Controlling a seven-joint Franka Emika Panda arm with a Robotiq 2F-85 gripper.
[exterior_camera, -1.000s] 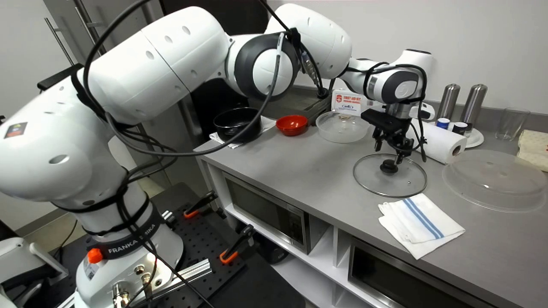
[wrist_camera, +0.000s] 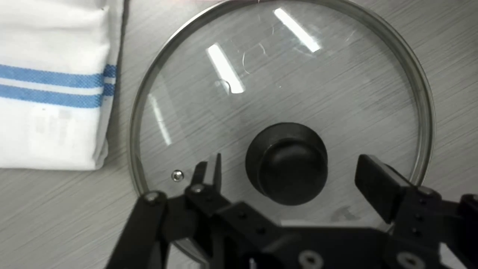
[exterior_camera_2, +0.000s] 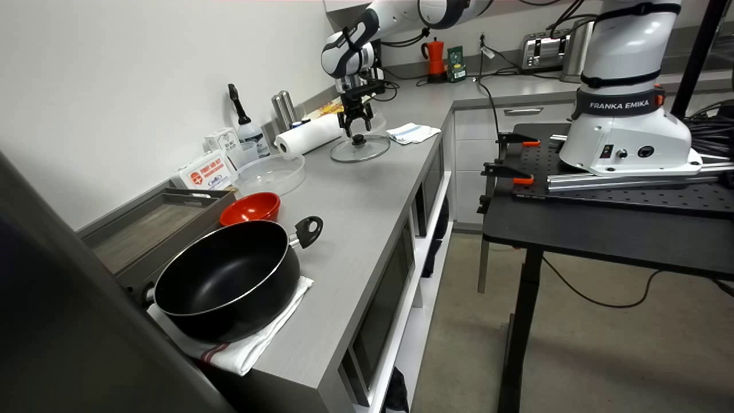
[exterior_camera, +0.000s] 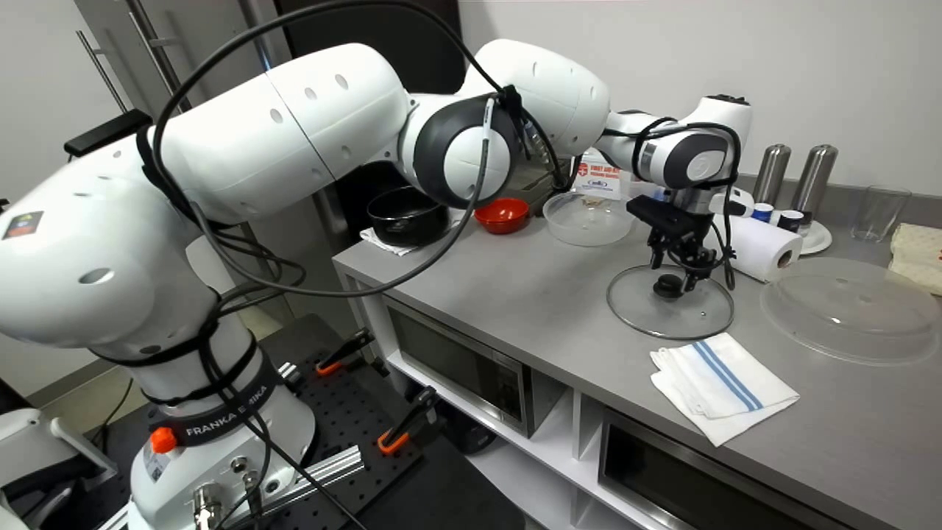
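Note:
A glass lid (exterior_camera: 636,309) with a metal rim lies flat on the grey counter. Its round black knob (wrist_camera: 291,166) points up. Just above the lid is my gripper (exterior_camera: 673,272), fingers pointing down. In the wrist view the fingers stand open, one finger (wrist_camera: 209,175) to the left of the knob and the other finger (wrist_camera: 381,186) to the right, with gaps on both sides. Exterior view 2 also has the lid (exterior_camera_2: 364,152) below the gripper (exterior_camera_2: 358,133). A black pot (exterior_camera_2: 227,275) without a lid sits on a folded towel at the counter's other end.
A white towel with blue stripes (exterior_camera: 724,384) lies close to the lid. Behind are a paper towel roll (exterior_camera: 751,247) and a clear plastic cover (exterior_camera: 848,309). A red bowl (exterior_camera_2: 251,207) and a clear bowl (exterior_camera_2: 272,175) stand along the wall. The counter's middle is free.
My gripper has come down and slightly to the right in exterior view 1, closer to the lid's knob. The lid and the other objects have not moved.

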